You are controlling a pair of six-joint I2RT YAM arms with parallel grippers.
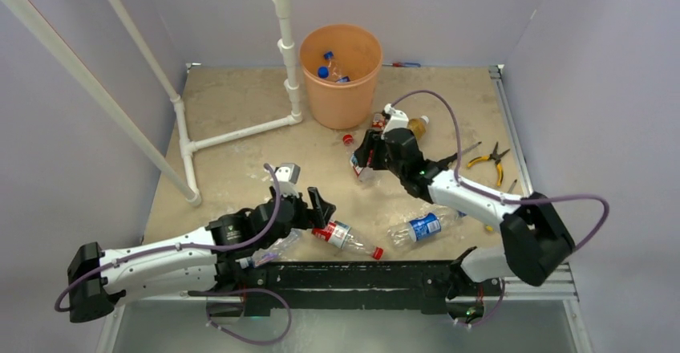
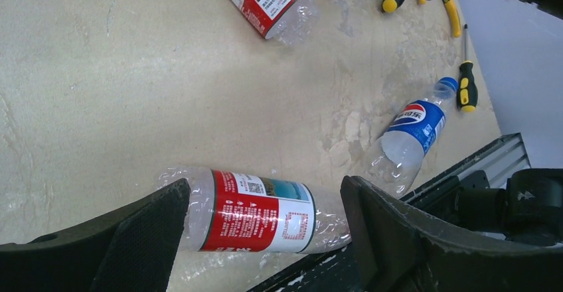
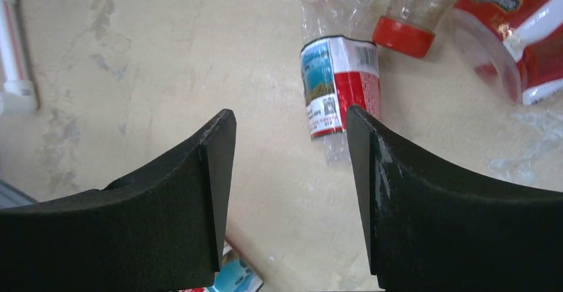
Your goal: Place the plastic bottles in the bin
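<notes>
My left gripper (image 1: 313, 208) stands open above a clear bottle with red label and red cap (image 2: 259, 216), lying between its fingertips in the left wrist view. My right gripper (image 1: 369, 148) is open over a red-capped bottle with red-white label (image 3: 340, 86). Beside that lie a red-capped bottle (image 3: 425, 3) and a red-labelled bottle (image 3: 528, 40). A Pepsi bottle (image 2: 415, 129) lies front right; another clear bottle (image 1: 277, 247) is partly under my left arm. The orange bin (image 1: 341, 96) holds blue-capped bottles.
Pliers (image 1: 489, 156) and screwdrivers (image 2: 467, 86) lie along the right side. White pipes (image 1: 240, 132) frame the back left, beside the bin. The middle left of the board is mostly clear.
</notes>
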